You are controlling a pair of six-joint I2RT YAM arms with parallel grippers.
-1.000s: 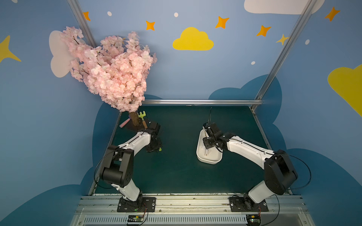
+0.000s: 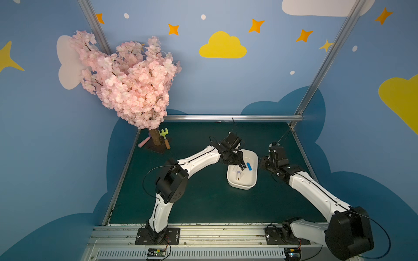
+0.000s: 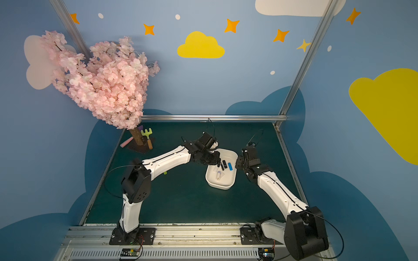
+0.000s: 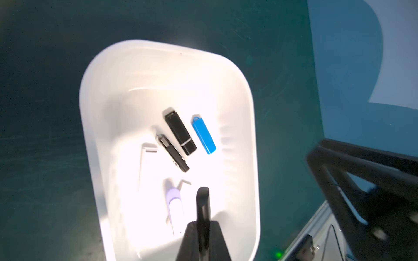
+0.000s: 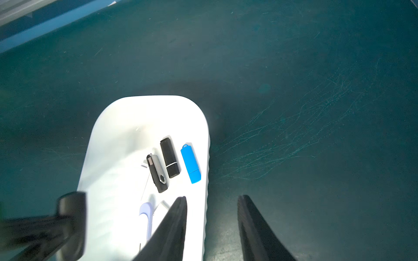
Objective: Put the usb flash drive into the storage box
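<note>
A white storage box (image 4: 89, 130) stands right of centre on the table. Inside lie a blue flash drive (image 4: 204, 135), a wide black one (image 4: 180, 132), a slim black one (image 4: 173, 153), a lilac-and-white one (image 4: 174, 208) and pale, glare-washed pieces. Over the box, my left gripper is shut on a slim black flash drive (image 4: 203, 198), whose rounded tip juts past the fingers. The open right gripper holds nothing, just off the box's right wall. A green flash drive (image 3: 165, 173) rests on the table, left of the box.
At the back left a pink blossom tree (image 2: 130, 82) rises, with a small green fork (image 2: 164, 133) by its trunk. Table space between the left arm and the box's near end is bare but for the green drive. The two grippers stand close together.
From low beside the green drive, my left gripper has moved right to above the box, still gripping the black drive. The right gripper has drawn back rightward from over the box.
</note>
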